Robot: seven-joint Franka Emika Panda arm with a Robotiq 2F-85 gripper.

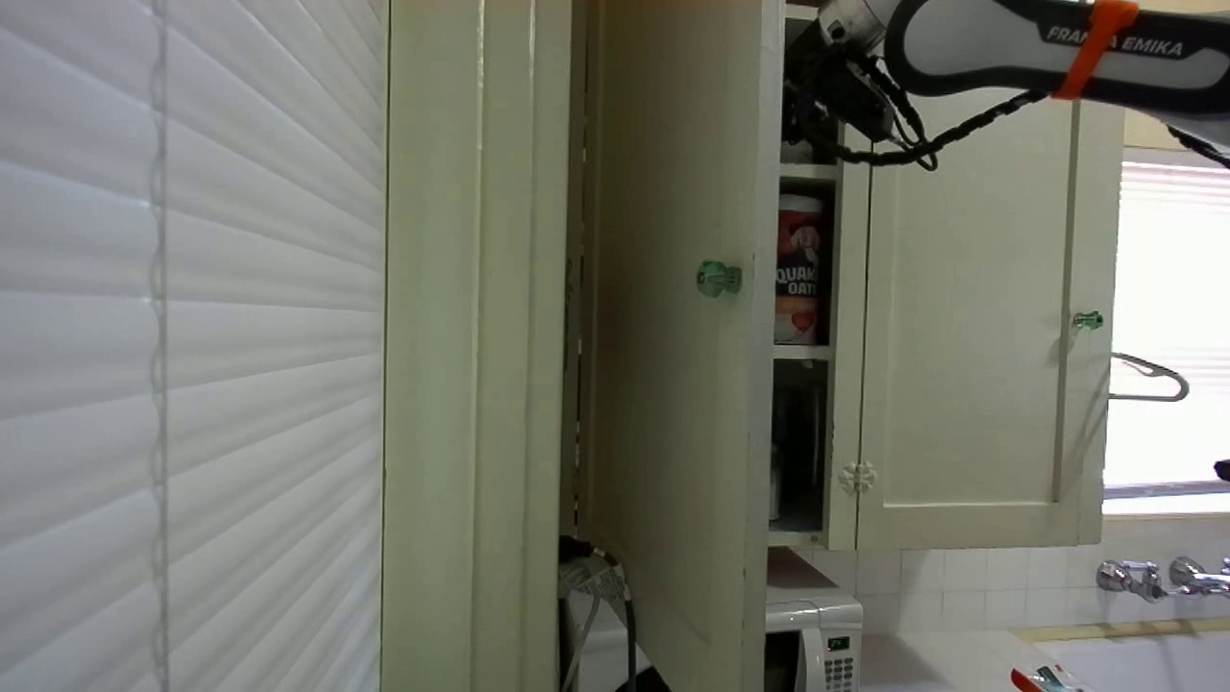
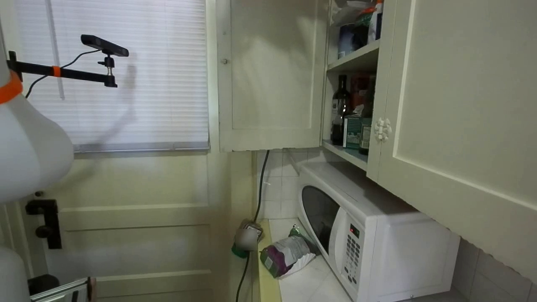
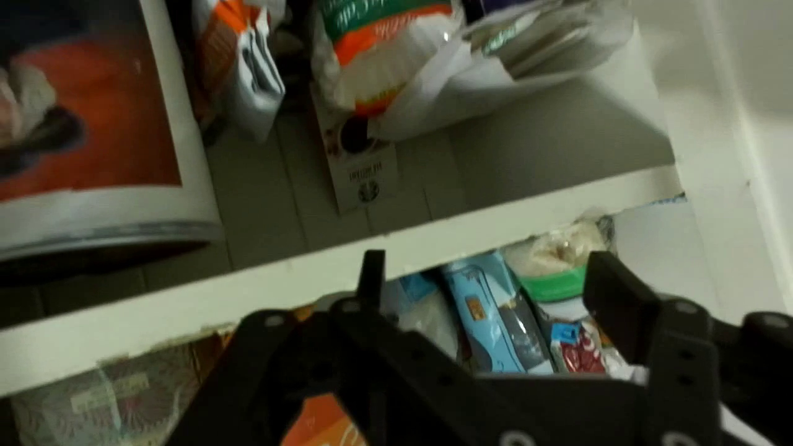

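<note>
My gripper is in front of the cabinet shelves in the wrist view. Its fingers (image 3: 372, 275) stand well apart, and I see nothing held between them. Past the fingers lie a blue package (image 3: 487, 316) and a bag with a green band (image 3: 557, 279), on the shelf above the white shelf edge (image 3: 416, 249). On the shelf below are a large red canister (image 3: 96, 126), a green and orange bag (image 3: 386, 44) and a small card box (image 3: 364, 174). Exterior view 1 shows the arm's wrist at the top of the open cabinet, its fingertips hidden.
An open cabinet door (image 1: 675, 381) with a green knob (image 1: 718, 278) stands left of the shelves. To their right is a closed door (image 1: 974, 311). A white microwave (image 2: 402, 251) sits below, with a bag (image 2: 287, 254) on the counter beside it.
</note>
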